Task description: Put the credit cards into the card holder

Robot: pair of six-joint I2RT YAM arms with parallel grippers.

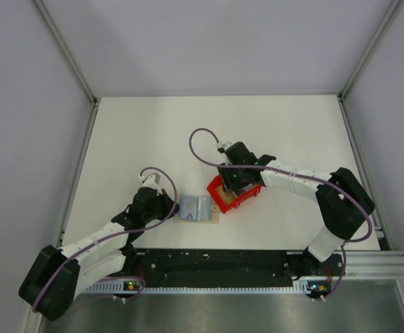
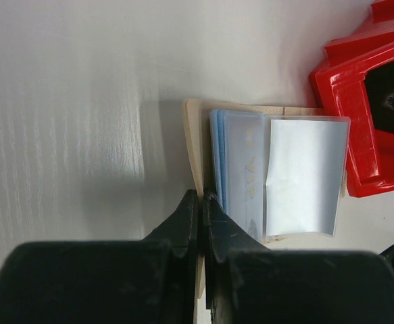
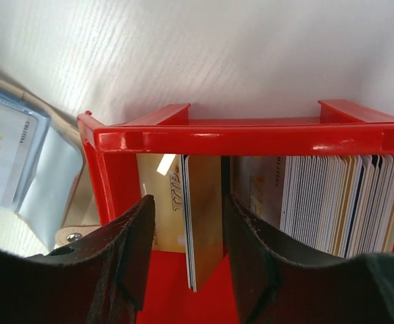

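Observation:
The tan card holder (image 2: 194,125) lies open on the table, its clear sleeves (image 2: 246,162) spread and a bluish card showing. My left gripper is shut on the holder's left edge, a thin tan strip showing between its fingers. To the right stands the red box (image 3: 251,140) of cards. Over it in the right wrist view, my right gripper is open, one finger on each side of some tan, upright cards (image 3: 205,216). A gap shows beside these cards. A gold card (image 3: 163,196) leans behind them.
A packed row of cards (image 3: 332,202) fills the right part of the red box. The box's left corner sits close to the holder's metal snap (image 3: 74,237). The white table (image 1: 146,132) is clear behind both.

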